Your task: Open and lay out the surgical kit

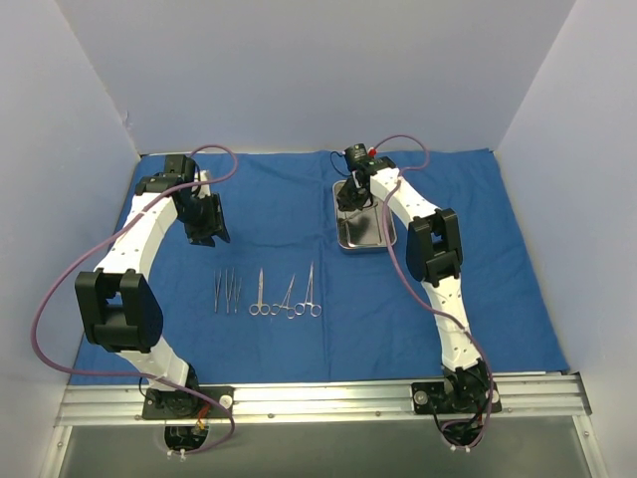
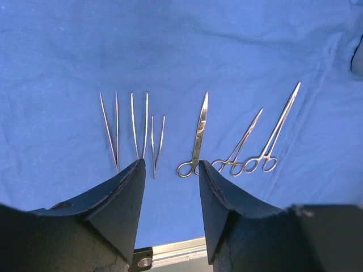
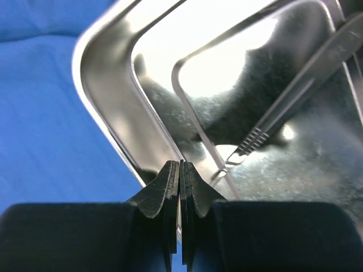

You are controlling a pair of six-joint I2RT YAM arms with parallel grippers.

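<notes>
The metal tray (image 1: 367, 249) stands on the blue cloth. Inside it lies a scalpel handle (image 3: 300, 85), slanting across a raised ridge of the tray floor. My right gripper is over the tray beside its inner wall, shut with nothing showing between the fingertips; the narrow end of the handle lies just to their right. My left gripper hangs open and empty above the cloth. Beyond its fingers lie three tweezers (image 2: 134, 124), scissors (image 2: 199, 130), a smaller clamp (image 2: 241, 141) and a longer clamp (image 2: 281, 124), laid out side by side.
Blue cloth (image 1: 438, 329) is bare to the right of the instruments and below the tray. Pale walls (image 1: 328, 70) close off the back and sides. A metal rail (image 1: 328, 398) runs along the front edge.
</notes>
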